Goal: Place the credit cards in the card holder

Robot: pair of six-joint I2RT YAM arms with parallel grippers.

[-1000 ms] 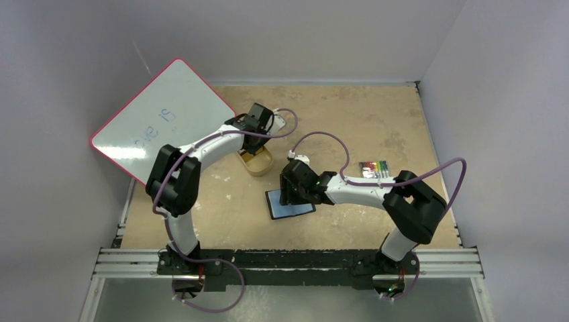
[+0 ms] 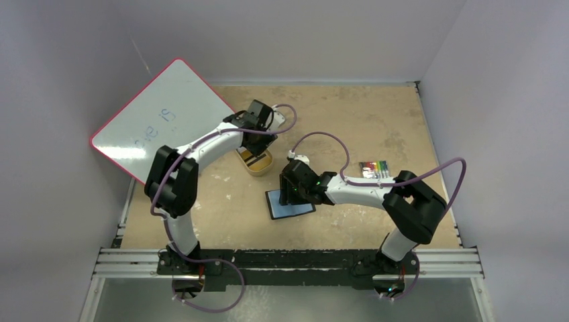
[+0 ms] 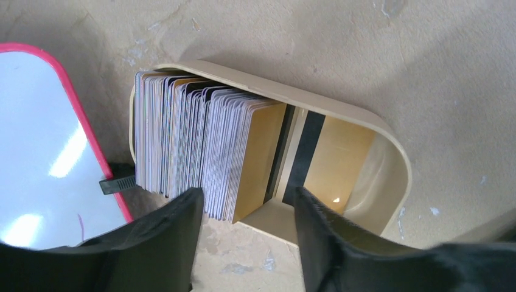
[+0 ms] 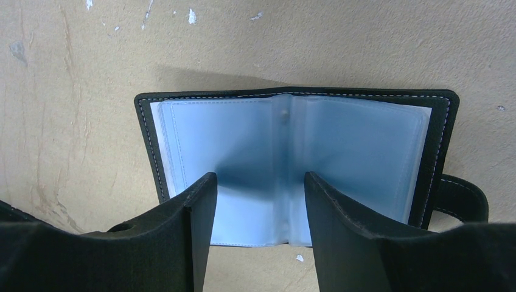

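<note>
In the left wrist view, a tan oval bin [image 3: 398, 173] holds a tight row of cards [image 3: 201, 134] on edge. Toward its emptier end, a gold card with a black stripe [image 3: 338, 161] leans over, with another dark stripe beside it. My left gripper is over the bin with its fingers apart; nothing shows held between them. The card holder [image 4: 243, 146] lies opened flat on the table, clear bluish sleeves on a black stitched cover [image 4: 441, 146]. Above its middle my right gripper stands open and empty. No card is visible in its sleeves.
A whiteboard with a pink rim [image 2: 161, 117] lies just left of the bin. A pack of coloured pens [image 2: 374, 169] sits on the right, behind the right arm. Bare table stretches across the back and front.
A black-striped card now shows tipped over in the bin, where plain gold was visible before. The left gripper has shifted slightly; the right arm and card holder have stayed put.
</note>
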